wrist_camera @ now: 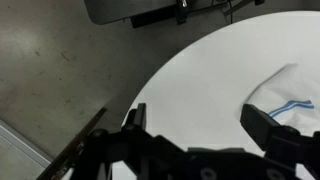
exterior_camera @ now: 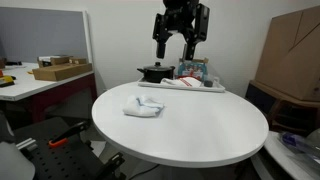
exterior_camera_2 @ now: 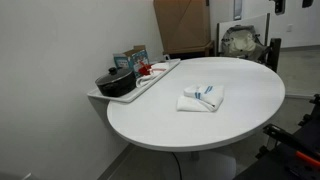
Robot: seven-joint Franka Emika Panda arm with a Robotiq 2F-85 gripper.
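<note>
A white cloth with blue stripes lies loosely folded on the round white table (exterior_camera: 210, 130). The cloth (exterior_camera: 143, 107) is on the table's left part in exterior view 1 and toward its near side in exterior view 2, where the cloth (exterior_camera_2: 202, 98) shows its stripes. High above the table hangs my gripper (exterior_camera: 175, 50), open, well clear of the cloth. Its fingers stand wide apart in the wrist view, with only bare table between them. There the cloth (wrist_camera: 283, 97) lies at the right, partly behind the right finger (wrist_camera: 258, 124).
At the table's back edge a white tray (exterior_camera_2: 125, 97) holds a dark lidded pot (exterior_camera_2: 115, 80), a red-and-white cloth (exterior_camera_2: 152, 72) and a blue box (exterior_camera_2: 136, 56). Brown boxes (exterior_camera: 62, 70) sit on a side table at left. Much of the round table is bare.
</note>
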